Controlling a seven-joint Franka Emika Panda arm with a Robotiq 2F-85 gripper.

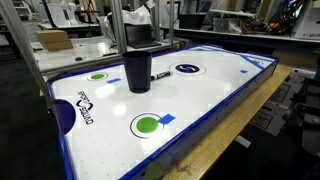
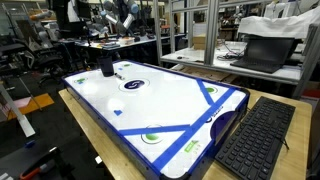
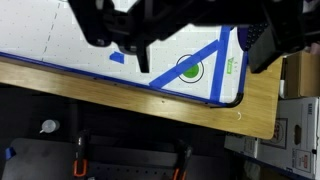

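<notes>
A black cup stands upright on the white board; it also shows at the board's far left end in exterior view 2 as a dark cup. Close to it lies a small dark marker-like object. In the wrist view my gripper is open above the board's blue-taped edge. Its blurred dark fingers are spread apart, and nothing shows between them but board, tape and a green dot. The cup is out of the wrist view, and neither exterior view shows the gripper clearly.
A keyboard lies beside the board's near right end, with a laptop on a shelf behind. Wooden table edge runs along the board. Most of the board's surface is clear.
</notes>
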